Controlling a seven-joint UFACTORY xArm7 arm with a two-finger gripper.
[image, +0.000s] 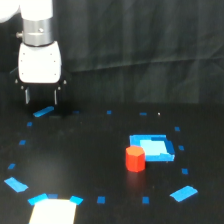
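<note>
A white robot arm hangs at the upper left, its gripper (41, 93) low over the black table, fingers apart with nothing visible between them. A red hexagonal block (135, 158) stands on the table right of centre, just in front of a blue-rimmed square piece (164, 141) with a pale middle. A pale yellow square (52, 212) lies at the front left, cut off by the frame edge.
Blue tape strips and small marks are scattered around the table (90, 150). The middle and right front are otherwise clear. A dark curtain fills the back.
</note>
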